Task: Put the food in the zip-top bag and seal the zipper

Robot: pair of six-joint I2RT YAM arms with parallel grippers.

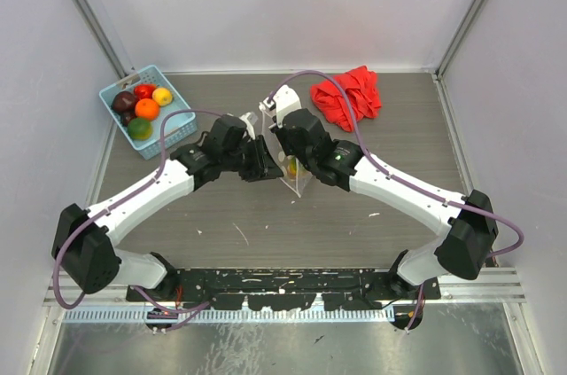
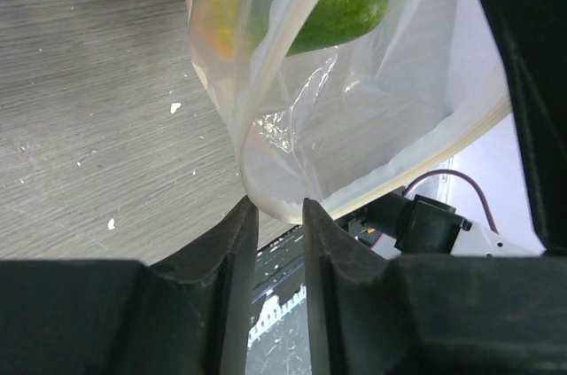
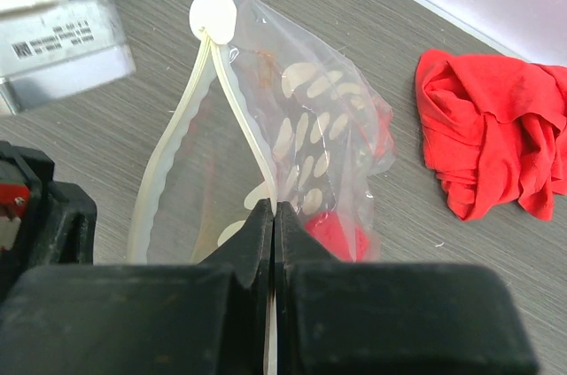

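The clear zip top bag [image 1: 299,185] stands mouth open between my two arms. Inside it lies a green and yellow fruit [image 2: 341,4], seen through the plastic in the left wrist view. My left gripper is part open at the bag's near corner, the rim just at its fingertips and not clamped. In the right wrist view my right gripper is shut on one side of the bag's rim, below the white slider [image 3: 213,19]. From above, the right fingertips are mostly hidden by the arm.
A light blue basket [image 1: 182,131] with several fruits, including an orange [image 1: 147,109], stands at the back left. A crumpled red cloth [image 1: 359,94] lies at the back right. The front of the table is clear.
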